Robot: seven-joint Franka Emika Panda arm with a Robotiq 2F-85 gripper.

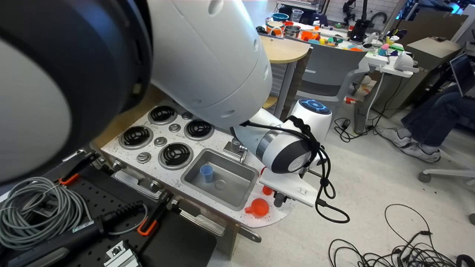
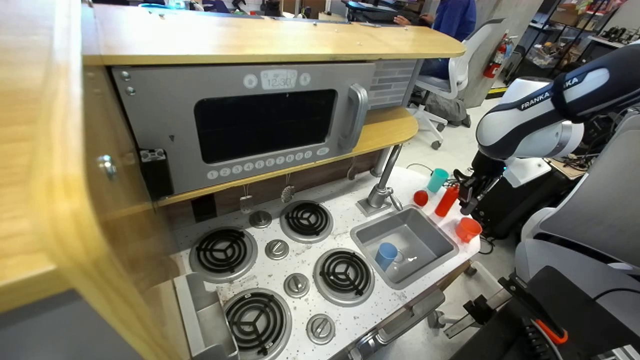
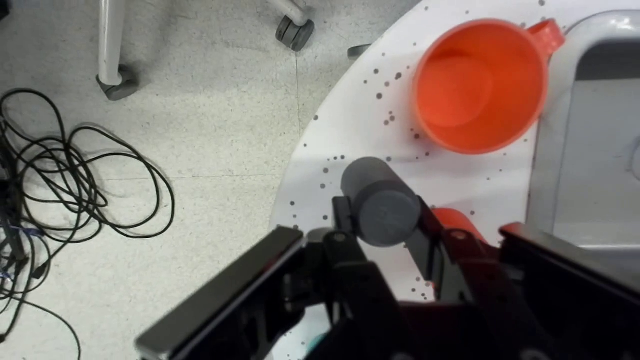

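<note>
A dark grey cylinder [image 3: 387,217] stands between the fingers of my gripper in the wrist view; the fingers are shut on it. Its lower end shows below the hand in exterior view 1, over the rounded end of the counter [image 1: 280,213]; whether it touches the surface I cannot tell. Close by is an orange cup [image 3: 480,87], its open mouth facing the wrist camera. A red bottle [image 2: 447,201] stands on the sink side of the gripper, partly covered by the fingers in the wrist view.
A metal sink [image 2: 420,234] holds a blue cup [image 2: 386,255]. Behind the bottle are a teal cup [image 2: 438,179] and a small red item [image 2: 420,197]. The faucet [image 2: 384,186] rises at the sink's back. Past the counter's rounded edge lies open floor.
</note>
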